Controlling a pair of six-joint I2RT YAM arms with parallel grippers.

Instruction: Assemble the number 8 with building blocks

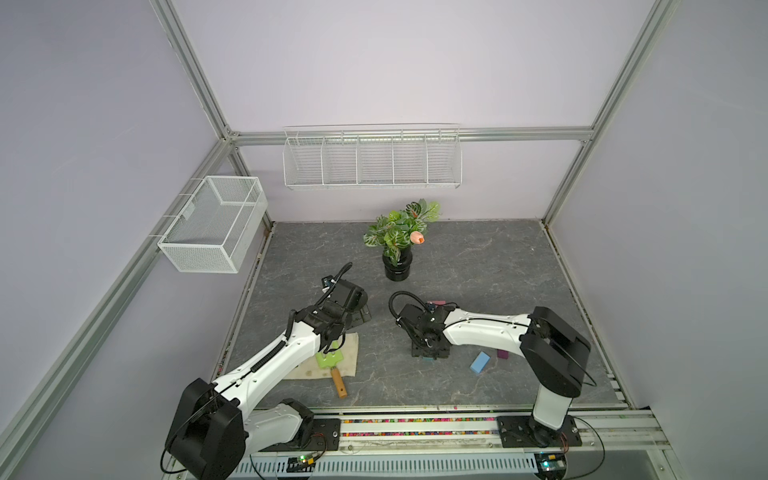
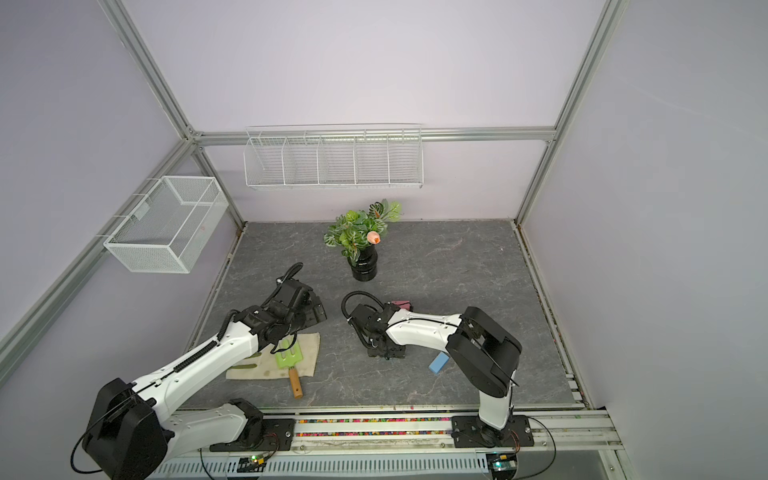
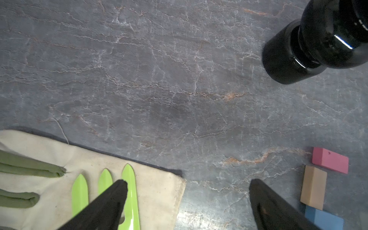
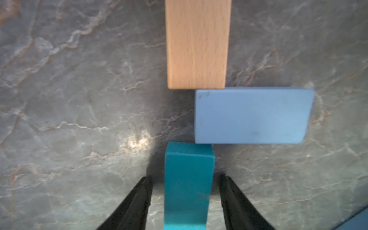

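In the right wrist view a teal block (image 4: 187, 187) lies upright in the image, its top end at the left part of a light blue block (image 4: 253, 115), with a wooden block (image 4: 197, 42) above that. My right gripper stands open around the teal block, a fingertip either side with small gaps. The left wrist view shows a pink block (image 3: 329, 159), the wooden block and a blue block in a row. My left gripper hovers over the table beside a beige cloth (image 3: 157, 184); its fingers are blurred and apart.
A black vase with a plant (image 1: 397, 264) stands at the back centre. The cloth holds green utensils (image 3: 130, 191). Loose blue (image 1: 480, 361) and purple (image 1: 502, 353) blocks lie at the right. The back of the table is mostly clear.
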